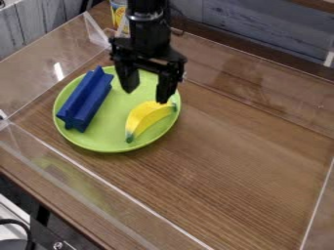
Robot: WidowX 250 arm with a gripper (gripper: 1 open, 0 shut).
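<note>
My black gripper [146,76] is open over the back of a round green plate [107,135], its fingers pointing down on either side. On the plate's left lies a dark blue bar-shaped object [85,100]. A yellow banana [147,119] lies on the right half of the plate, below my gripper and toward the viewer, with nothing held between the fingers.
The wooden table [235,166] is clear on the right and at the front. At the back, behind the arm, a yellow object [117,16] is partly hidden. A black cable [14,230] shows at the lower left corner.
</note>
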